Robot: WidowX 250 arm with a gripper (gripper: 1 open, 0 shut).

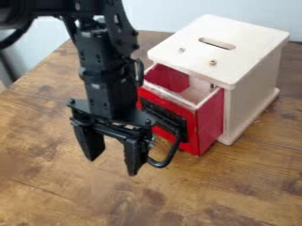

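A black robot gripper [109, 152] hangs in front and left of a pale wooden box [242, 62], its two fingers apart with nothing seen between them. The box has a slot on top and a red drawer [203, 119] pulled part way out at its front, with an open top. A dark panel on the drawer's face is partly hidden behind the arm and a black handle.
The wooden table [224, 199] is clear in front and to the left. A white wall stands behind the table.
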